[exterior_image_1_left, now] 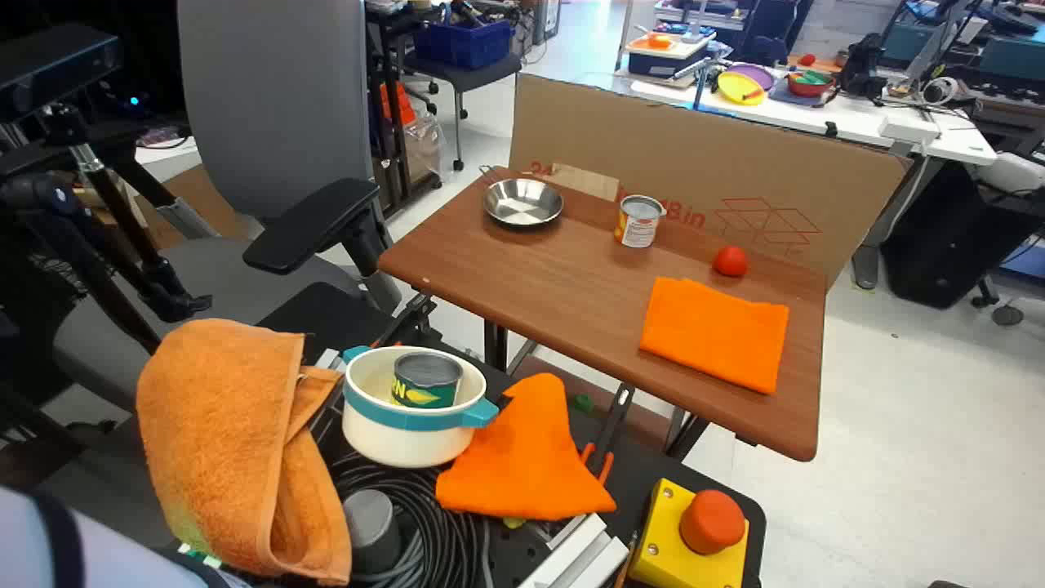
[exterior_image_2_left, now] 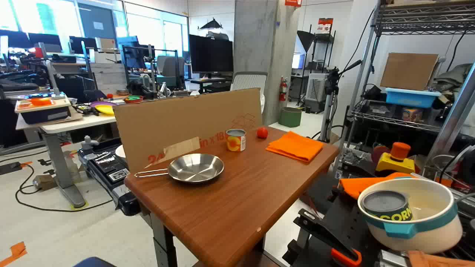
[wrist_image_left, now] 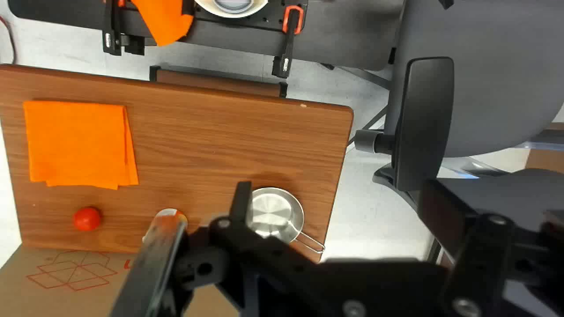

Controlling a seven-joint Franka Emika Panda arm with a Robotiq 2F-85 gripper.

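Note:
My gripper stands open in the wrist view, its two dark fingers wide apart with nothing held between them. It hangs high above the table; both exterior views leave it out. A steel pan (exterior_image_1_left: 523,202) rests at one end of the brown table, partly behind a finger in the wrist view. Beside it along the back stands an upright can (exterior_image_2_left: 236,140) with a peach-coloured label. Farther along is a red tomato-like ball (wrist_image_left: 87,219). The folded orange cloth (exterior_image_1_left: 715,333) lies flat at the other end of the table.
Cardboard (exterior_image_2_left: 191,120) walls off the table's back edge. On the black cart in front sit a cream pot (exterior_image_1_left: 411,431) containing a corn can (exterior_image_2_left: 388,205), another orange cloth (exterior_image_1_left: 529,456) and a towel (exterior_image_1_left: 235,441). A chair armrest (wrist_image_left: 425,121) rises nearby. The table's middle front is clear.

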